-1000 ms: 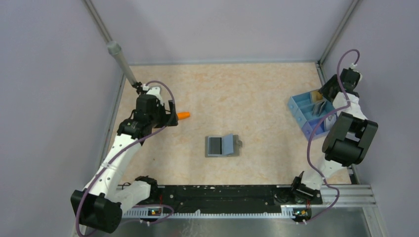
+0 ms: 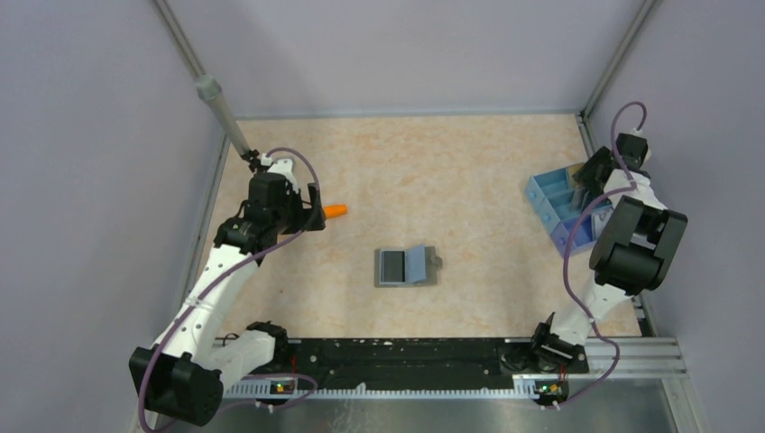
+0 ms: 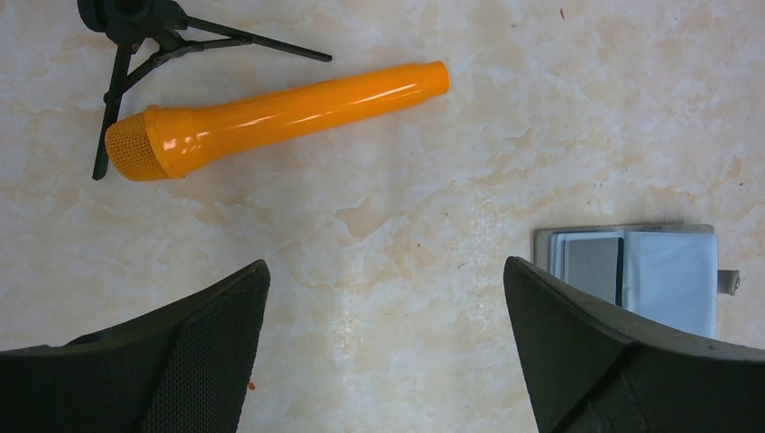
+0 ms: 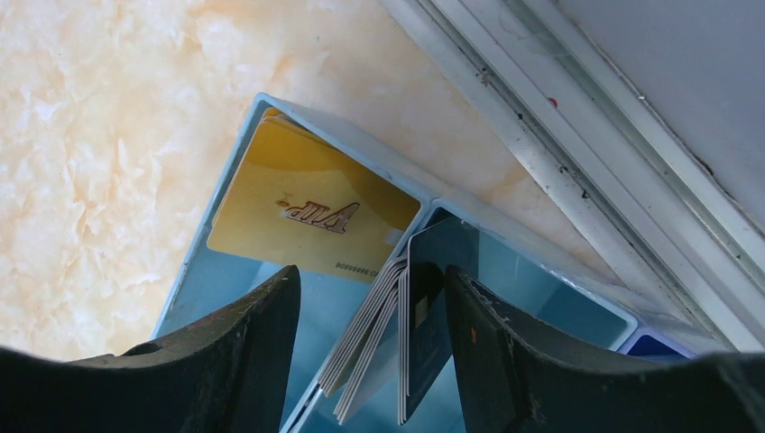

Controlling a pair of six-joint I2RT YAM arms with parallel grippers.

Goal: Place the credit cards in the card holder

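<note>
A blue compartmented box (image 2: 541,203) stands at the right of the table, with cards in it. In the right wrist view, my right gripper is over the box, its fingers partly open. Between them several light cards (image 4: 365,327) and a black card (image 4: 426,311) lean on a divider. The black card is close to the right-hand finger; whether they touch I cannot tell. Gold cards (image 4: 311,198) lie in the neighbouring compartment. At the table's middle lies a flat grey piece with a blue flap (image 3: 669,275), possibly the card holder. My left gripper hangs open and empty.
An orange microphone (image 3: 298,110) lies near the left arm, by a black tripod (image 3: 167,41). Close to the right of the box runs a metal rail (image 4: 541,149) along the wall. The table (image 2: 451,171) is clear between its middle and the box.
My right gripper has shifted slightly left and down over the box, now covering more of the cards in the top view. The left arm and the flat piece have not moved.
</note>
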